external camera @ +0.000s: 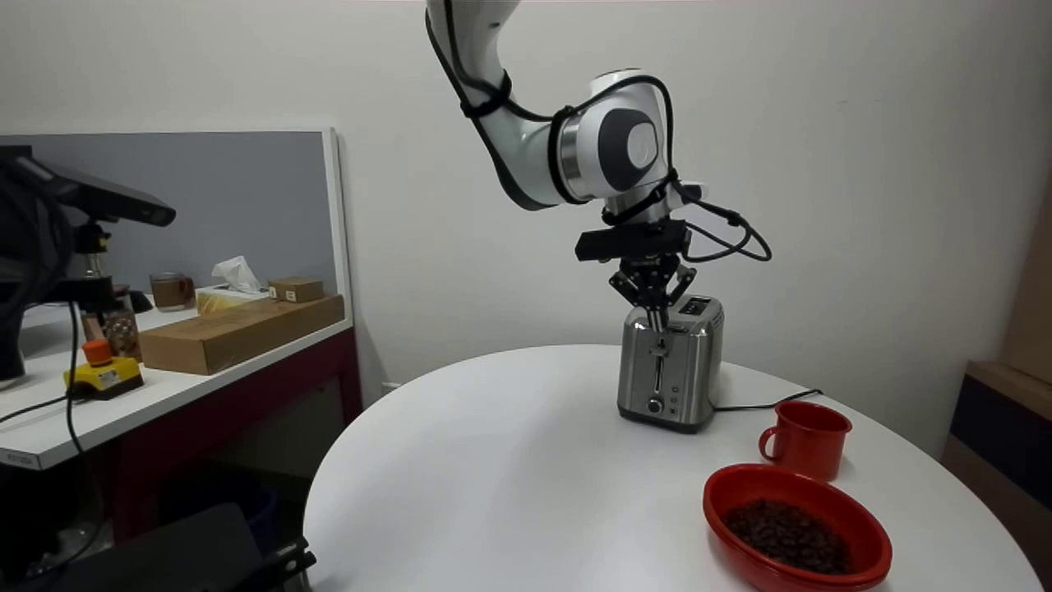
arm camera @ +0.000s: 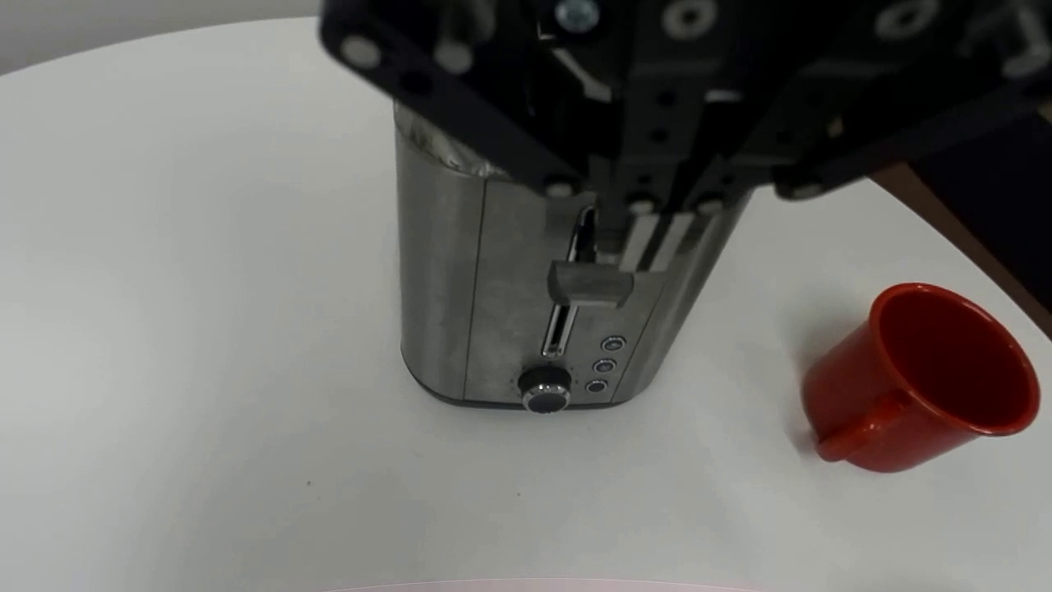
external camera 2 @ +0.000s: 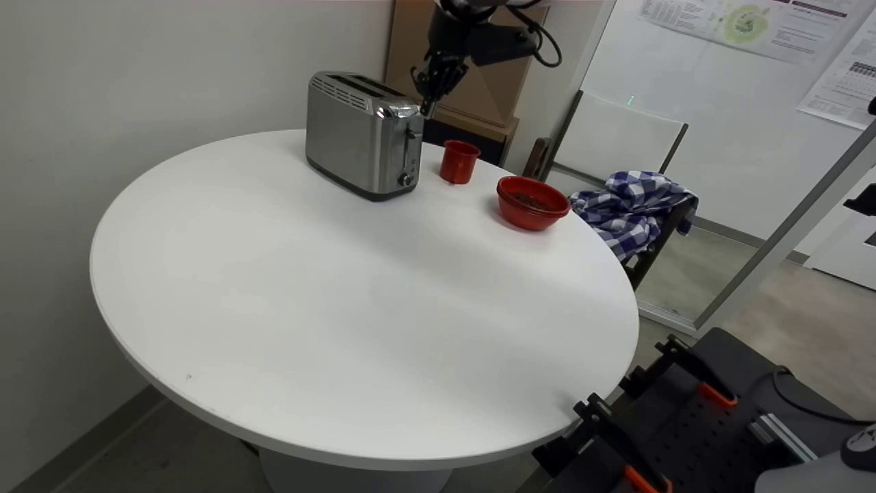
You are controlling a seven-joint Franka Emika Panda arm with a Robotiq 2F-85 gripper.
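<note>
A silver two-slot toaster (external camera: pixel 671 365) stands upright at the back of the round white table. Its lever (arm camera: pixel 589 284) sits high in the slot on the front end, above a round dial (arm camera: pixel 545 389) and several small buttons. My gripper (external camera: pixel 657 321) is shut, its fingertips together with nothing seen between them. In the wrist view, the fingers (arm camera: pixel 639 242) point down just above and slightly right of the lever. Whether they touch it cannot be told. Seen from the other side, the gripper (external camera 2: pixel 426 109) hangs at the toaster's upper front edge.
A red mug (external camera: pixel 810 440) stands right of the toaster, and a red bowl (external camera: pixel 725 528) of dark beans lies closer to the front. The toaster's cord (external camera: pixel 764 405) runs right. The left and middle of the table (external camera 2: pixel 328 329) are clear.
</note>
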